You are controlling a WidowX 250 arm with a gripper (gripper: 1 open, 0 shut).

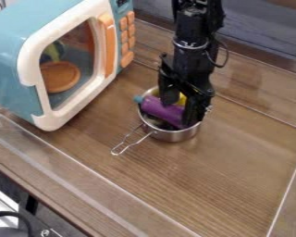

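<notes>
The black gripper [184,96] reaches down into a small steel pot [176,134] with a wire handle, its open fingers around the contents. A purple eggplant toy [159,110] with a blue-green tip lies in the pot, partly behind the gripper. Only a small bit of the yellow banana shows, mostly hidden by the gripper.
A blue and white toy microwave [40,65] with orange buttons and an orange plate inside stands at the left. The wooden counter [231,176] is clear to the right and front. A wall runs along the back.
</notes>
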